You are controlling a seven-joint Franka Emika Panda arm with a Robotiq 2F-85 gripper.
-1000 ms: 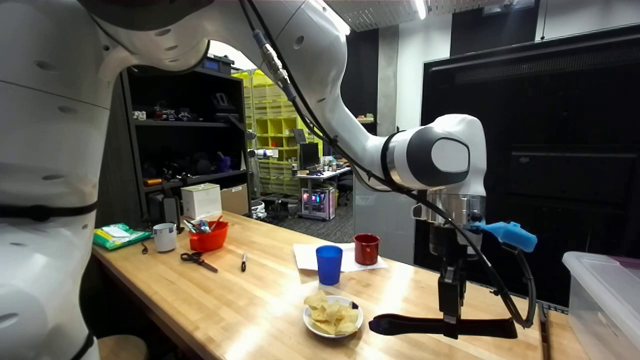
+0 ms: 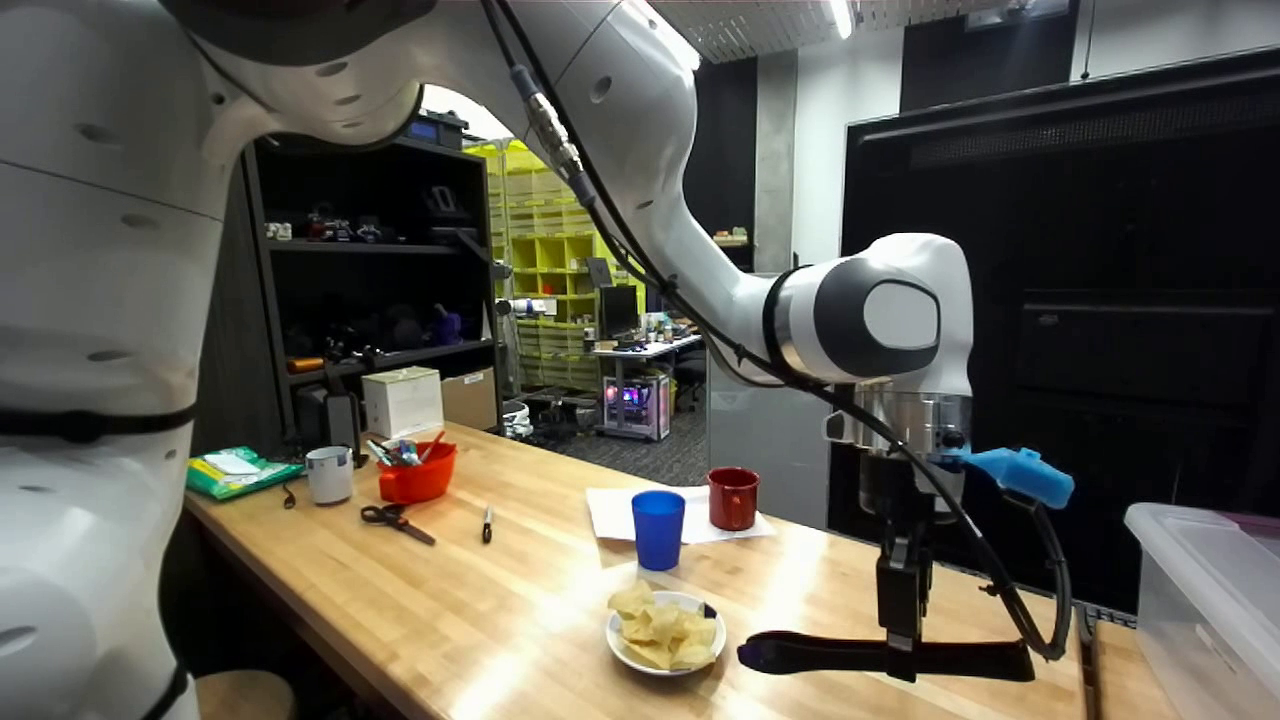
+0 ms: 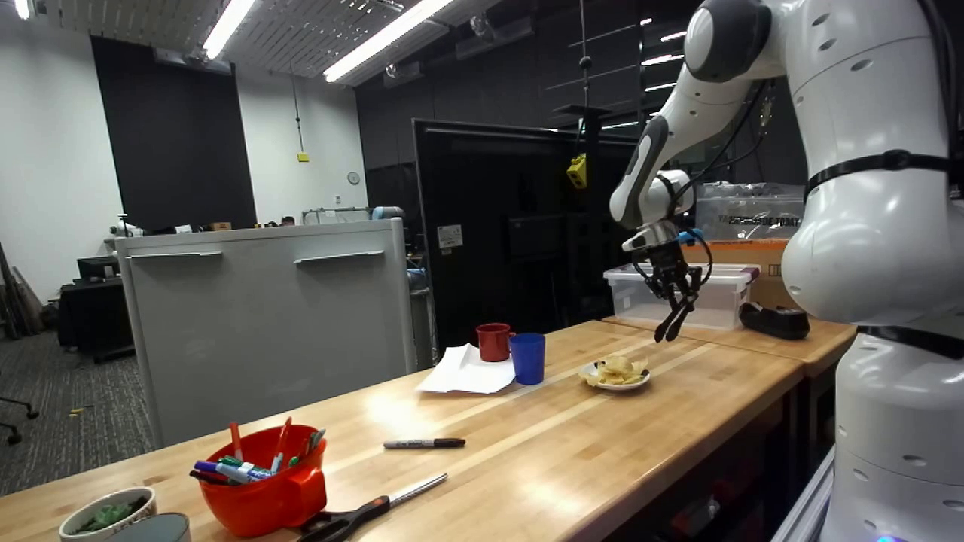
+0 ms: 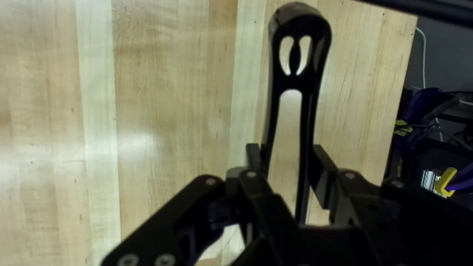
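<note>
A long black tong-like utensil, with slotted openings near its rounded end, is held above the wooden table. My gripper is shut on it around the middle, and the utensil lies roughly level in exterior view 1. In the wrist view, the fingers press on its two long arms from either side, with a gap between those arms. A white plate of yellow chips sits on the table to the left of the utensil's end in exterior view 1. In exterior view 2 the gripper hangs behind and right of that plate.
A blue cup and a red mug stand past the plate, by white paper. Scissors, a marker and a red container of pens lie farther off. A clear bin stands near the gripper.
The gripper and the utensil sit very slightly lower than a second ago. The grip looks the same, and the things on the table have stayed put.
</note>
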